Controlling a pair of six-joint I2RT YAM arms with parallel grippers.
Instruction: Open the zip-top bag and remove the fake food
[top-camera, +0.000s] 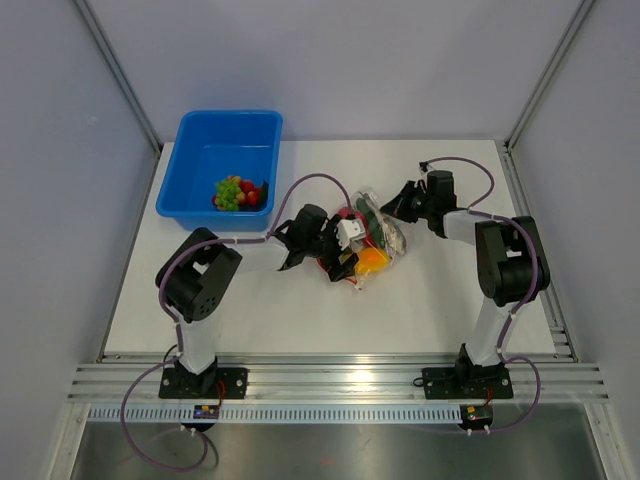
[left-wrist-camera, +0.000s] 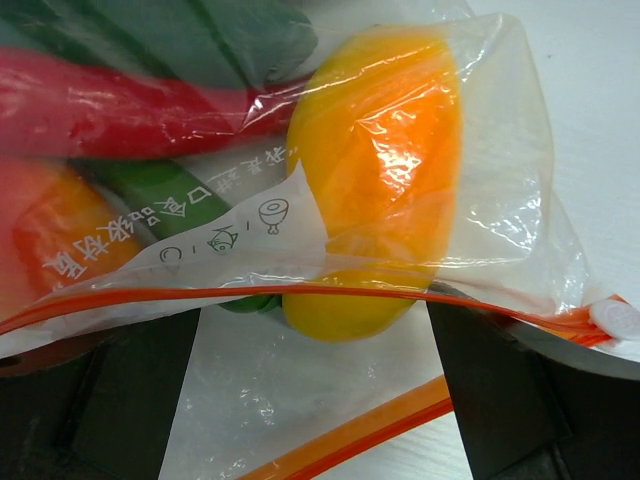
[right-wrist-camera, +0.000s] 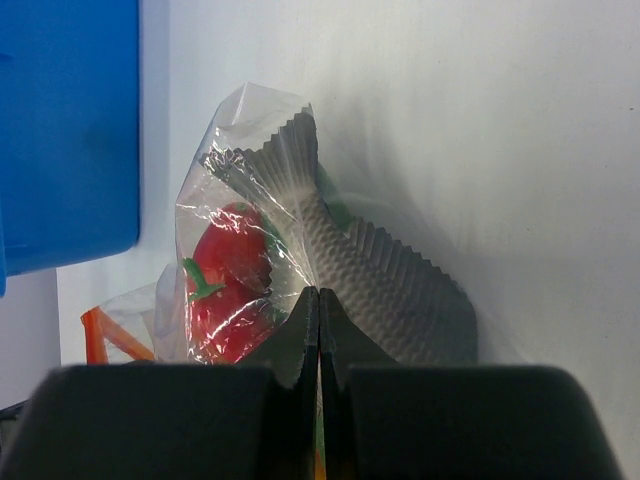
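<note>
The clear zip bag (top-camera: 366, 214) lies on the table with fake food inside. Its mouth gapes in the left wrist view, the two orange zip strips apart and a white slider (left-wrist-camera: 616, 318) at one end. A yellow-orange food piece (left-wrist-camera: 385, 150) sits at the mouth, partly past the upper strip. My left gripper stands open there, its fingertips meeting the upper strip on either side of that piece. At the bag's other end, my right gripper is shut over the clear film by the grey fish (right-wrist-camera: 365, 265); whether film is pinched cannot be seen.
A blue bin (top-camera: 227, 117) stands at the back left, with green grapes (top-camera: 229, 194) and red fruit (top-camera: 253, 195) in it. The white table is bare in front of the bag and to its right.
</note>
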